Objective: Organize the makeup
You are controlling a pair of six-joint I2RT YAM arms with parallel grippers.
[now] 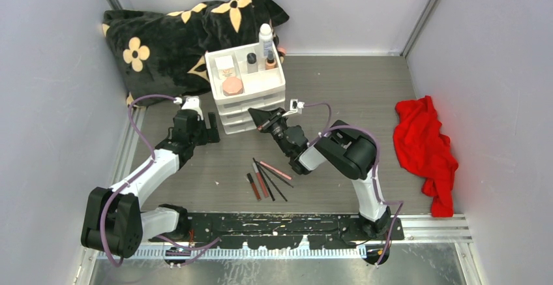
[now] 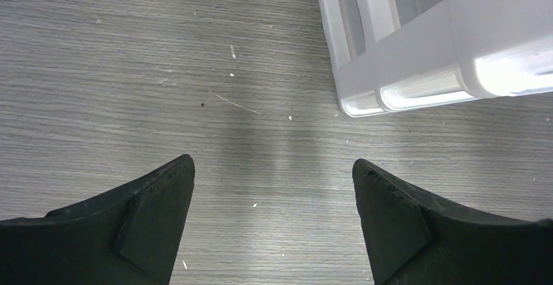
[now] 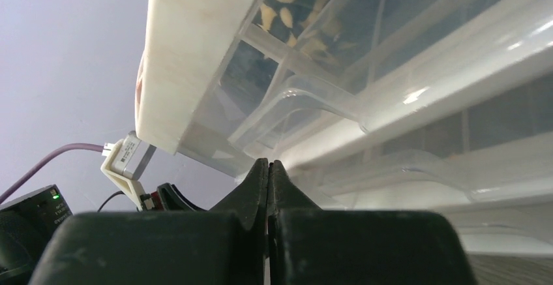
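The white organizer (image 1: 266,94) stands below the pillow, its clear drawers (image 3: 391,112) facing the grippers. In its top tray sit a pink compact (image 1: 232,86), a white box (image 1: 224,65), a white bottle (image 1: 265,36), a dark-capped bottle (image 1: 252,62) and a foundation bottle (image 1: 270,62). At the drawer fronts, my right gripper is shut with its fingertips together and nothing between them; the clear drawer lip lies outside them. My left gripper stands open and empty over bare table, left of the drawers.
Several makeup pencils and tubes (image 1: 264,180) lie on the table in front of the organizer. A dark flowered pillow (image 1: 163,50) is behind it, and a red cloth (image 1: 427,154) lies far right. The table's right half is mostly clear.
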